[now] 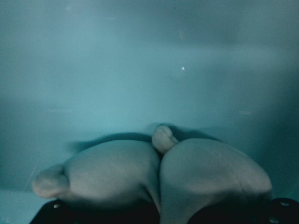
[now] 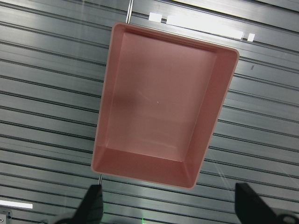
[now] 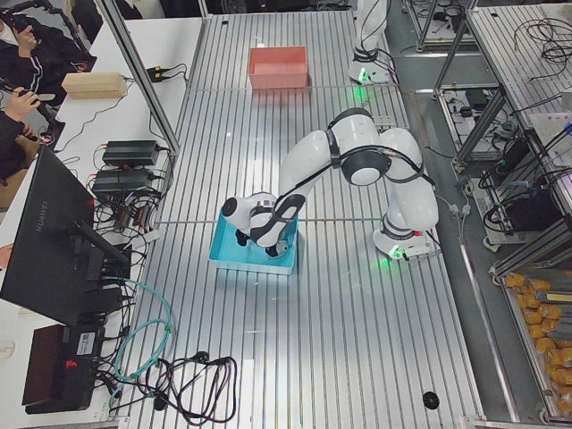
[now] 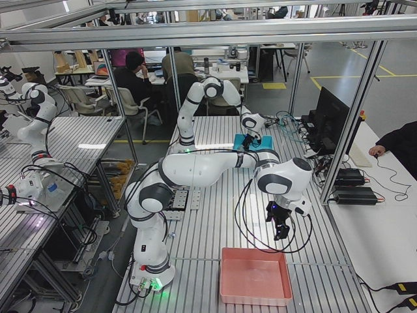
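A blue tray [image 3: 231, 265] holds two pale soft, lumpy objects [image 1: 205, 177], apparently plush toys, side by side. My left gripper [image 3: 257, 248] is down inside the tray; in the left wrist view its dark fingers are at the lower edge, by the objects, and whether they grip either I cannot tell. My right gripper [image 4: 279, 222] hangs above the metal table, beside an empty pink tray [image 2: 152, 98], with its two fingers apart and nothing between them.
The slatted metal table [image 3: 313, 340] is mostly clear. A monitor [image 3: 58, 237], black boxes and cables line the left side; black cables [image 3: 192, 389] lie at the front left. Aluminium posts stand at the table's edges.
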